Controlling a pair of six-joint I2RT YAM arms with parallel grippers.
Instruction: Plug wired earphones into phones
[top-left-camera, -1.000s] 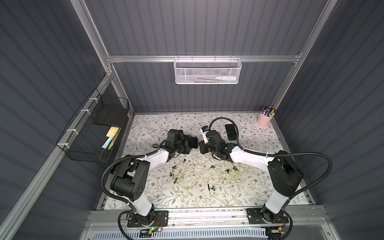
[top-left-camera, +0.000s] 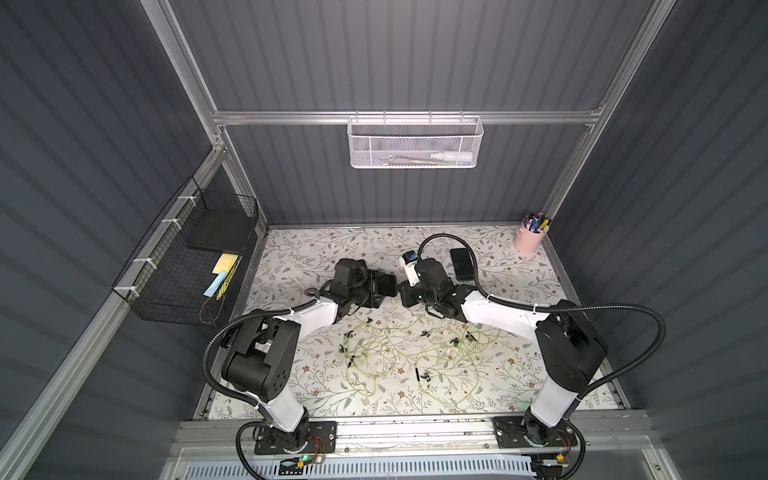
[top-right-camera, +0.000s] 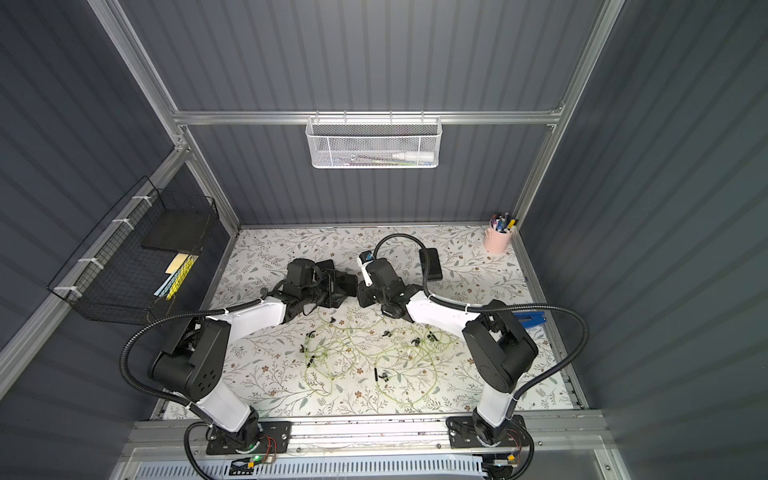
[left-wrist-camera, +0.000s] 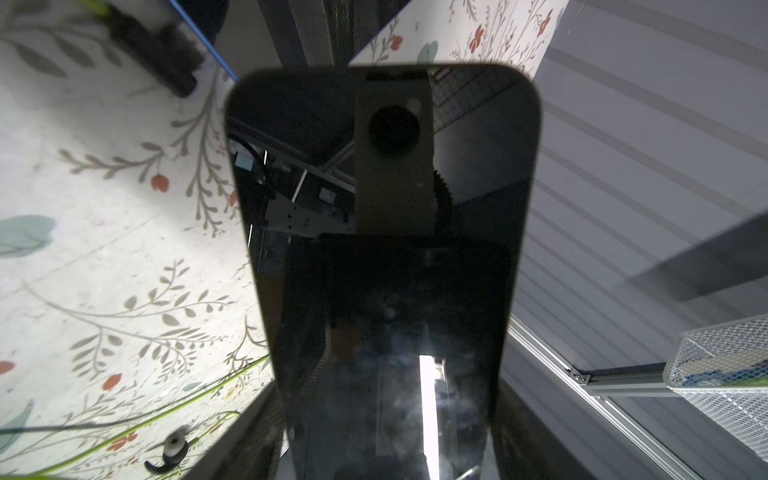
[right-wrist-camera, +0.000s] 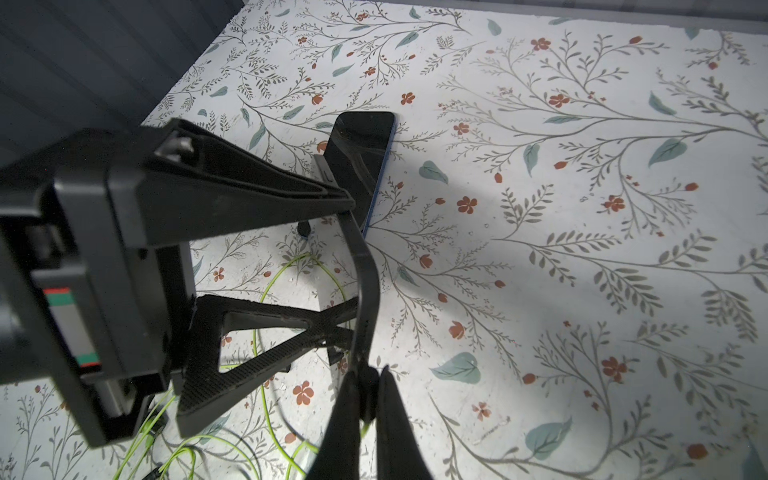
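Note:
My left gripper is shut on a black phone (left-wrist-camera: 392, 280), which fills the middle of the left wrist view. In the right wrist view, that phone shows edge-on as a dark upright strip. Close to its lower end, my right gripper is shut on a small black earphone plug (right-wrist-camera: 369, 382); a bit of yellow-green cable shows beside the fingertips. Plug and phone end appear to meet, but I cannot tell whether the plug is inside. Yellow-green earphone cables (top-left-camera: 389, 346) lie loosely across the table front.
A blue-edged phone (right-wrist-camera: 358, 160) lies behind the left gripper, and another dark phone (top-left-camera: 462, 264) rests at back right. A pink pen cup (top-left-camera: 529, 239) stands in the far right corner. The back middle of the table is bare.
Both arms are almost still over the last second. The held phone and the right gripper's tip seem to have shifted very slightly right.

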